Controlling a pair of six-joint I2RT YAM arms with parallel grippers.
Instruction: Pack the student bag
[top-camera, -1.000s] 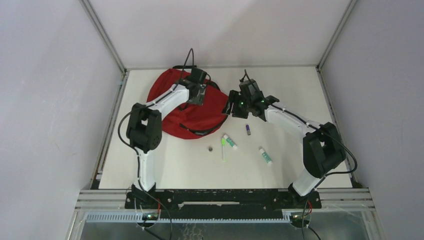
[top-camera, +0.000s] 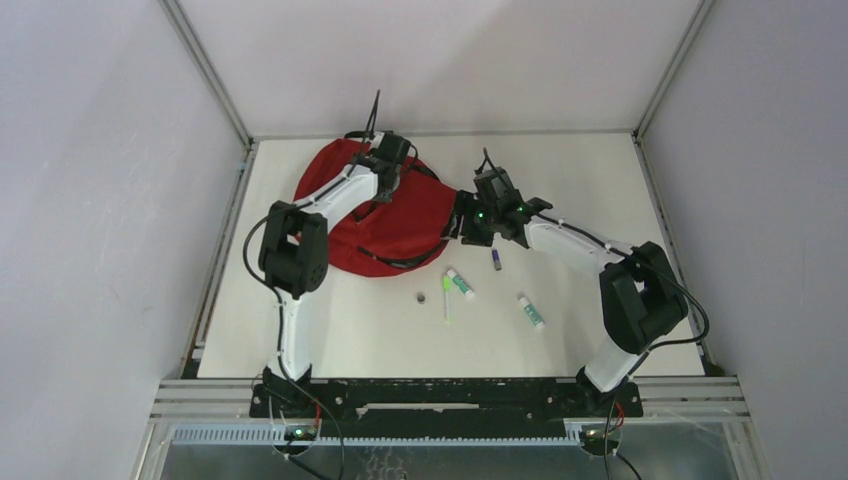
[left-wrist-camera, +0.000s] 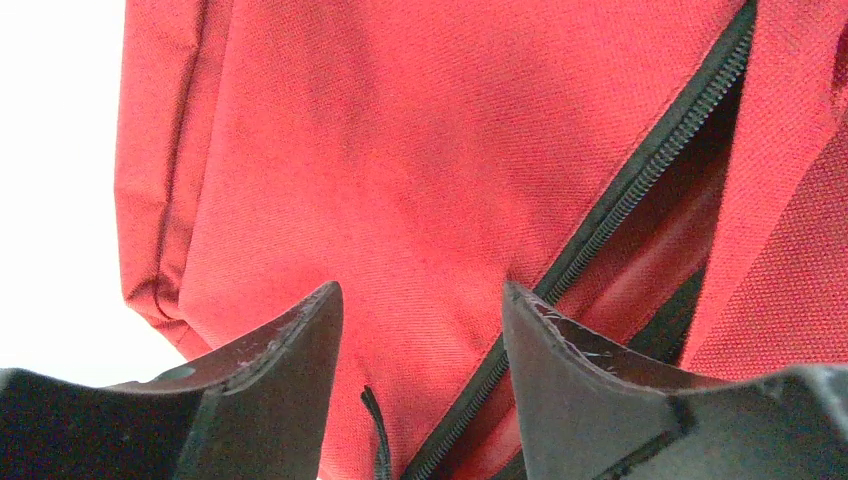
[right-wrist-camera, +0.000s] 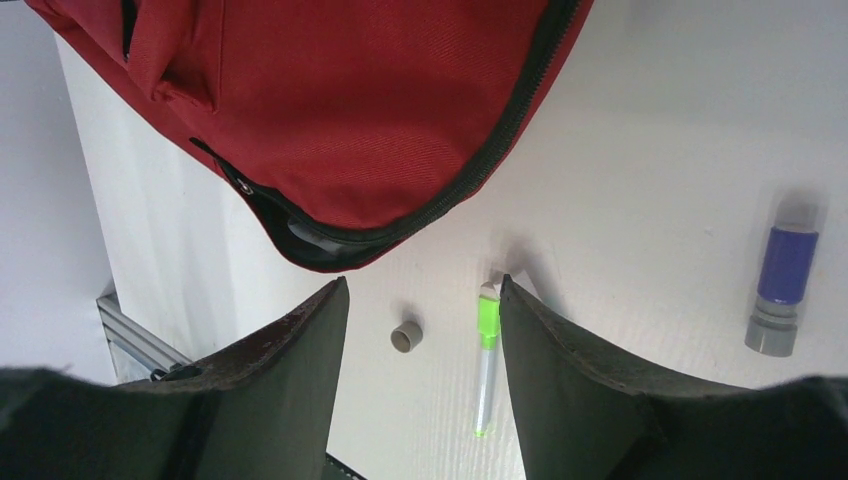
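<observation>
A red bag (top-camera: 395, 235) with black zippers lies flat at the back left of the table. My left gripper hangs open over it, close to a black zipper (left-wrist-camera: 630, 190) along an open fold. My right gripper is open by the bag's right edge, facing its front zipper (right-wrist-camera: 440, 205). In front of the bag lie a green-and-clear marker (top-camera: 447, 305), a glue stick (top-camera: 461, 284) beside it, a small grey cylinder (top-camera: 420, 298), a small blue tube (top-camera: 496, 259) and a second glue stick (top-camera: 531, 312).
The white table (top-camera: 590, 170) is clear at the back right and along the front left. Walls and metal rails border it on both sides and at the back.
The left arm has shifted slightly over the bag. My right gripper has moved a little toward the front, along the bag's edge.
</observation>
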